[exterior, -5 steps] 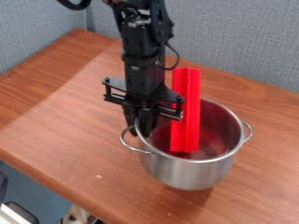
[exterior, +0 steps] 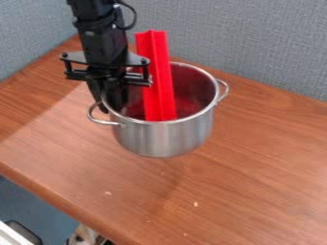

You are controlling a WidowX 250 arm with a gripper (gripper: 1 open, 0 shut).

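A steel pot (exterior: 165, 136) with two loop handles sits at the centre, holding a long red bar (exterior: 156, 72) that stands upright, leaning slightly, and rises above the rim. My black gripper (exterior: 113, 93) is at the pot's left rim, beside the red bar, fingers pointing down. It looks shut; whether the rim is between its fingertips is hard to see.
The wooden table (exterior: 255, 182) is clear to the right and in front. Grey padded walls stand behind. A white object lies off the table at the bottom left.
My gripper, the pot and the red bar have moved together left and up in the view, toward the back of the table, over the last second.
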